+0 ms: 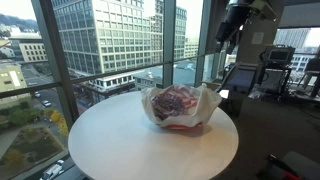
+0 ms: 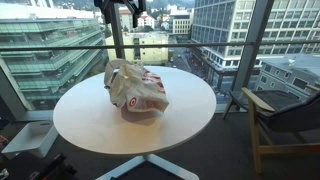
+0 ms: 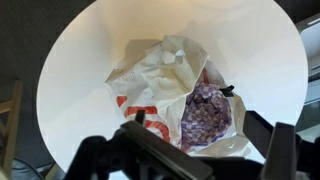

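A white plastic bag with red print [image 2: 148, 92] sits on the round white table [image 1: 100, 150]. Its mouth gapes, and inside lies a purple mottled item [image 3: 206, 115], which may be a bag of small pieces or a patterned cloth. From the first exterior view, the same purple item [image 1: 174, 102] shows at the bag's opening. My gripper [image 2: 123, 18] hangs high above the table, well apart from the bag. In the wrist view its fingers stand wide on either side at the bottom edge, open, with nothing held between them.
Most of the tabletop around the bag is bare. A wooden-armed chair [image 2: 260, 125] stands at the right in the second exterior view, and a white bin [image 2: 32, 138] is on the floor at left. Large windows [image 1: 110, 40] rise behind the table.
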